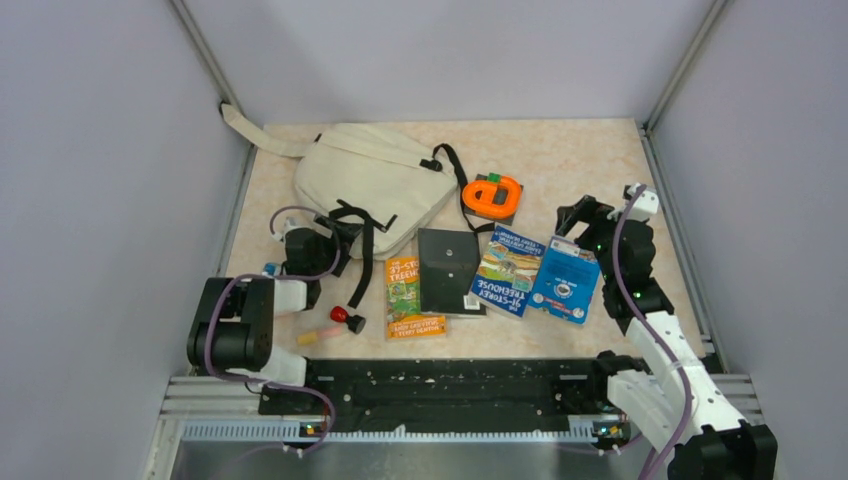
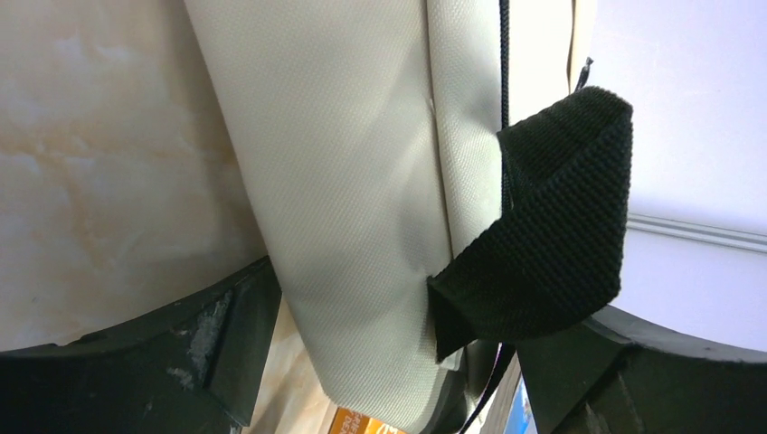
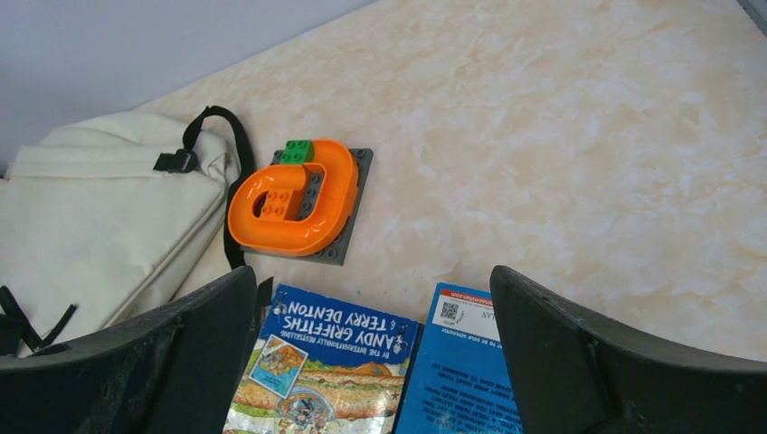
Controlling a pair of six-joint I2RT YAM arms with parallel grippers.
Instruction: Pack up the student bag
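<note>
The cream student bag point(image 1: 365, 180) lies flat at the back left, with black straps. At its near-left edge is my left gripper point(image 1: 345, 245). Seen from the left wrist, the fingers are open, one on each side of the bag's side wall point(image 2: 344, 226); a black webbing loop point(image 2: 561, 235) reaches the right finger, and whether they touch is unclear. My right gripper is open and empty above the blue book point(image 1: 565, 285). Beside that lie a Treehouse book point(image 1: 510, 268), a dark folder point(image 1: 447, 265) and an orange-green book point(image 1: 403, 290).
An orange track toy point(image 1: 492, 197) on a grey plate stands right of the bag. A red-and-black item point(image 1: 346, 318) and a yellowish one point(image 1: 318, 335) lie near the front left. A loose strap point(image 1: 362, 285) hangs toward them. The back right of the table is bare.
</note>
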